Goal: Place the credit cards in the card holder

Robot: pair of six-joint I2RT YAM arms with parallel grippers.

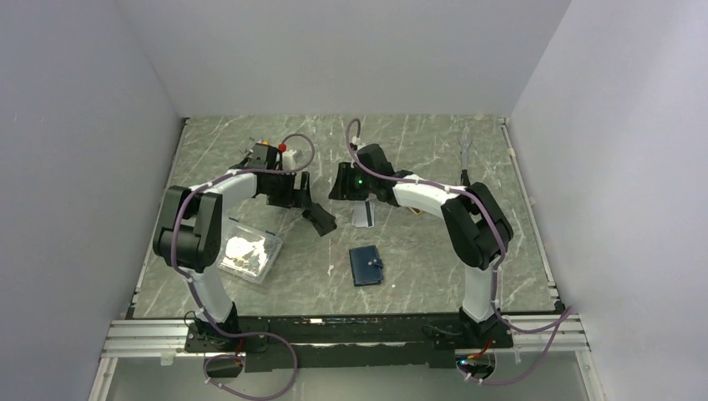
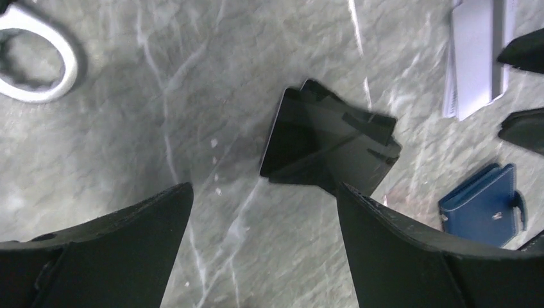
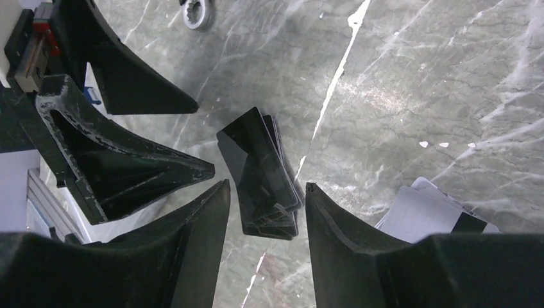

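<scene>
Several black cards (image 1: 320,219) lie in a loose stack on the table; both wrist views show the black cards (image 2: 324,141) (image 3: 260,170) slightly fanned. White cards (image 1: 362,214) with a dark stripe rest to their right. The closed dark blue card holder (image 1: 366,266) lies nearer the front. My left gripper (image 1: 298,192) is open just behind the black cards, its fingers (image 2: 128,237) apart with nothing between them. Facing it from the right, my right gripper (image 1: 338,185) is partly open and empty, its fingertips (image 3: 222,192) pointing towards the black cards from above.
A clear plastic box (image 1: 250,252) stands at left, below the left arm. At the back right lies a grey wrench-like tool (image 1: 465,154). Something orange shows partly under the right arm. The two grippers are close together. Around the card holder the table is bare.
</scene>
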